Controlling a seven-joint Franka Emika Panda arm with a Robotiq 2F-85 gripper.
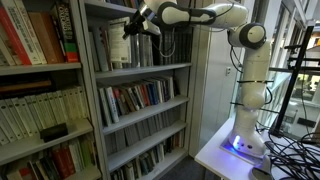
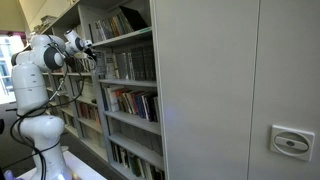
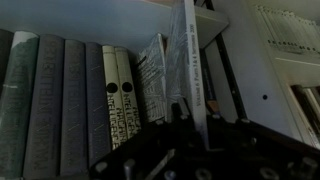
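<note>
A thin white book stands upright in the wrist view, its lower end between the fingers of my gripper, which is shut on it. In exterior view 1 the book's pale cover shows at the upper shelf, just left of my gripper. Beside it in the wrist view are a leaning, patterned book on the left and the shelf's side panel on the right. How deep the held book sits in the row cannot be told.
Dark grey books and two cream-spined books fill the row to the left. Lower shelves hold more books. A neighbouring bookcase stands at the left. The white table by the arm's base looks mostly clear.
</note>
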